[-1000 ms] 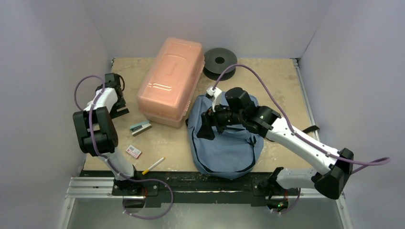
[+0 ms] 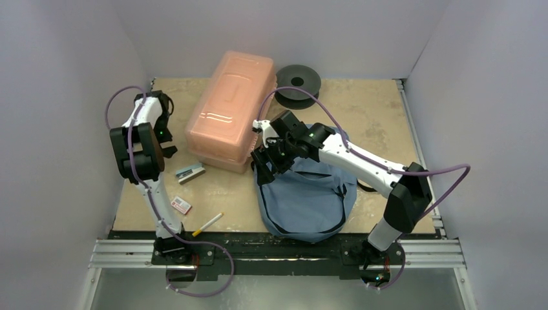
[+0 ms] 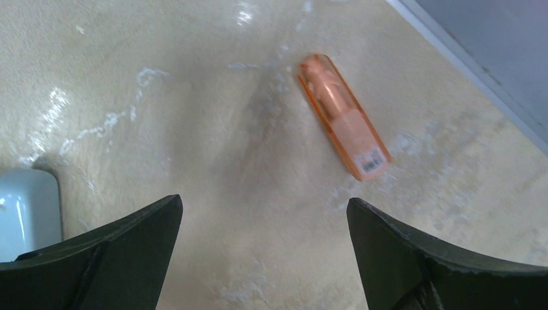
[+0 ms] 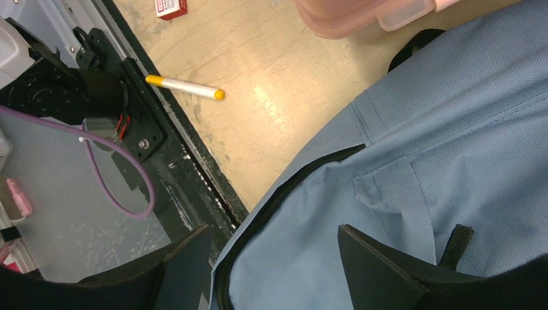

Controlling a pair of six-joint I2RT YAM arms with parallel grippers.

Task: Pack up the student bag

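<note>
A blue bag [image 2: 304, 206] lies open-zipped at centre right. My right gripper [image 2: 263, 166] hangs over its left edge, fingers apart, nothing between them. My left gripper [image 2: 165, 145] stands open at the far left, with an orange packaged item [image 3: 342, 116] below it on the table. A stapler [image 2: 190, 171], a small red-and-white box [image 2: 181, 205] [image 4: 170, 8] and a yellow-white marker [image 2: 208, 221] [image 4: 185, 86] lie left of the bag.
A large translucent pink container [image 2: 229, 110] stands behind the small items, with a black spool [image 2: 304, 79] at the back. Walls border the table; bare table [image 2: 378, 123] shows at the back right.
My left gripper has moved slightly toward the back. My right gripper has moved leftward over the bag, and its arm has swung with it. The objects have not moved.
</note>
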